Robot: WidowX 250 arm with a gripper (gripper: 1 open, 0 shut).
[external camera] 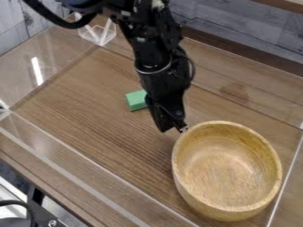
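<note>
The black robot arm reaches down from the top centre to my gripper (173, 121), which hangs low over the wooden table, just above the upper left rim of a large round tan bowl (225, 170). The gripper looks shut, with nothing visible between its fingers. A small green object (135, 101) lies on the table behind the arm and to the left of the gripper, partly hidden by the arm.
The bare wooden table (83, 133) is clear to the left and at the back right. A clear plastic item (99, 28) stands at the back left. Dark cables lie beyond the table's lower left edge.
</note>
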